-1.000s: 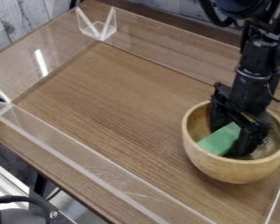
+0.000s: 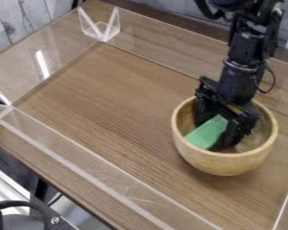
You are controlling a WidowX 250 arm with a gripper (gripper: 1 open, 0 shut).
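Observation:
My black gripper [image 2: 227,115] reaches down from the top right into a wooden bowl [image 2: 225,158] on the right part of the table, its fingers open. A green object [image 2: 205,135] lies inside the bowl under the fingers, partly hidden by them; whether they touch it I cannot tell.
The wooden table [image 2: 93,99] is largely bare to the left and behind. A clear angular piece [image 2: 100,25] stands near the back left. Clear strips run along the table's left side, and dark equipment shows at the lower left corner.
The gripper and the bowl with the green object have moved left and slightly up in the view over the last second.

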